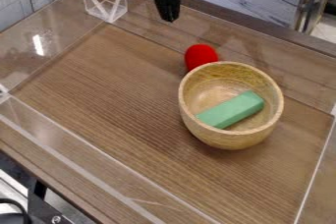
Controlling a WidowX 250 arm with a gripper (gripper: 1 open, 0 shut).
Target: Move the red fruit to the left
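Note:
The red fruit (201, 55) rests on the wooden table, just behind the bowl's far rim. My gripper (167, 10) is at the top of the view, farther back and a little left of the fruit, clear of it. Its upper part is cut off by the frame's edge. The fingers are too small and dark to show whether they are apart, and no object shows at their tips.
A wooden bowl (207, 88) with a green block (233, 111) in it stands right of centre, close in front of the fruit. A clear pointed object (104, 7) is at the back left. The table's left and middle are bare.

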